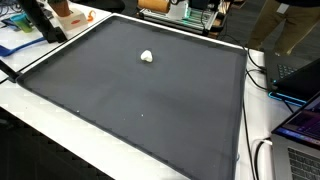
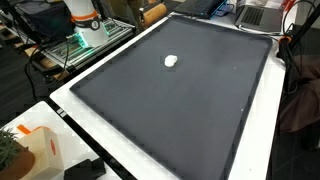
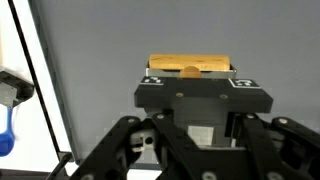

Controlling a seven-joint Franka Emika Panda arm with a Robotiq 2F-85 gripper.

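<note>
In the wrist view my gripper is shut with a wooden piece at its fingers. The piece shows as an orange-brown bar, with a small orange part reaching back between the dark finger blocks. Exterior view 1 catches a brown wooden piece at the top edge, partly cut off. The same brown wood appears near the mat's far left edge in exterior view 2. A small white object lies alone on the dark mat, well apart from the wood.
Most of the mat is bare. Laptops stand along the right side in exterior view 1, with cables beside them. Bottles and small items crowd the far left. A blue tool shows at the wrist view's left edge.
</note>
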